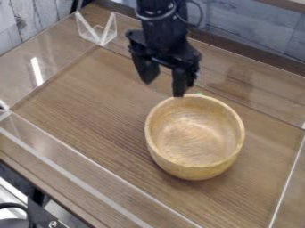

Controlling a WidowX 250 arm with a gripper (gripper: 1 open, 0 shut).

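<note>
My gripper (pixel 165 78) hangs at the upper middle, above and behind a large wooden bowl (pixel 193 151), clear of it. Its black fingers point down and stand open, with no object visible between them. The bowl sits right of centre on the wooden table (pixel 78 129), and its inside looks empty. The gripper's right fingertip hides a small part of the far rim of the bowl.
A small green piece (pixel 198 94) lies behind the bowl's far rim. Clear plastic or wire items stand at the upper left and left edge. A dark cable is at the lower left. The table's left half is free.
</note>
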